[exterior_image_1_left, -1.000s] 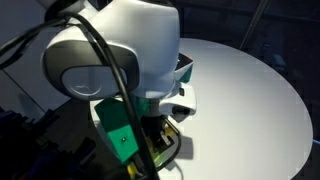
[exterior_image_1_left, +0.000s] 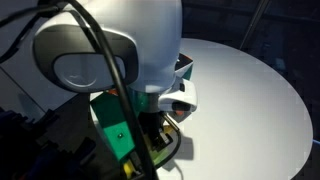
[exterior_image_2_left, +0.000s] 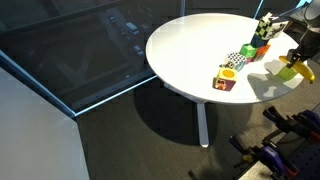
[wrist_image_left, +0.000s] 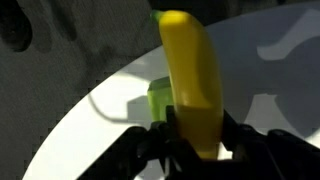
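A yellow, banana-like object (wrist_image_left: 193, 70) with a dark green tip stands lengthwise in the wrist view, with my gripper shut on its lower part. Exterior view 2 shows the yellow object (exterior_image_2_left: 301, 69) at the table's right edge. Just beside or under it is a green block-like thing (exterior_image_2_left: 287, 73), which the wrist view shows as a small green object (wrist_image_left: 160, 98), partly covered by the yellow one. From exterior view 1, the arm's large white body hides most of the grip.
Several coloured blocks stand on the white round table (exterior_image_2_left: 190, 45), among them a checkered block (exterior_image_2_left: 238, 60) and a red-and-yellow block (exterior_image_2_left: 225, 76). Much of the table's left side is bare. A black cable (exterior_image_1_left: 122, 85) crosses exterior view 1.
The arm's white body has shifted and tilted slightly in exterior view 1, with its lower end now a little higher. Earlier, it was nearly still.
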